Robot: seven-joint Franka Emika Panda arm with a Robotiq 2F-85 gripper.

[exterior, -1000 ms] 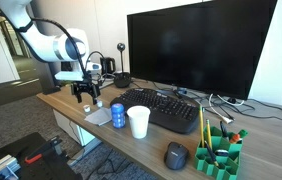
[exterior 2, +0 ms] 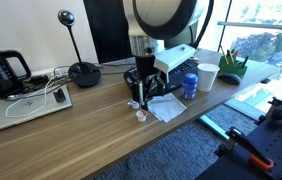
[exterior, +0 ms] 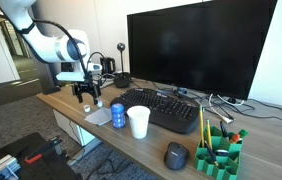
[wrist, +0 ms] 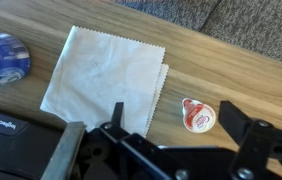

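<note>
My gripper is open above the wooden table, its two dark fingers spread apart at the bottom of the wrist view. Between and slightly beyond them stands a small round white object (wrist: 198,115) with a reddish mark on its side, touched by neither finger. Exterior view 2 also has this white object (exterior 2: 141,116) on the wood, just below the gripper (exterior 2: 138,101). To its left in the wrist view lies a folded white cloth (wrist: 109,75), flat on the table.
A blue can (exterior: 118,116) and a white cup (exterior: 138,122) stand past the cloth. Behind them are a black keyboard (exterior: 161,108) and a monitor (exterior: 201,45). A mouse (exterior: 176,156) and a green holder (exterior: 218,155) sit farther right. Bare wood (exterior 2: 41,145) extends left in exterior view 2.
</note>
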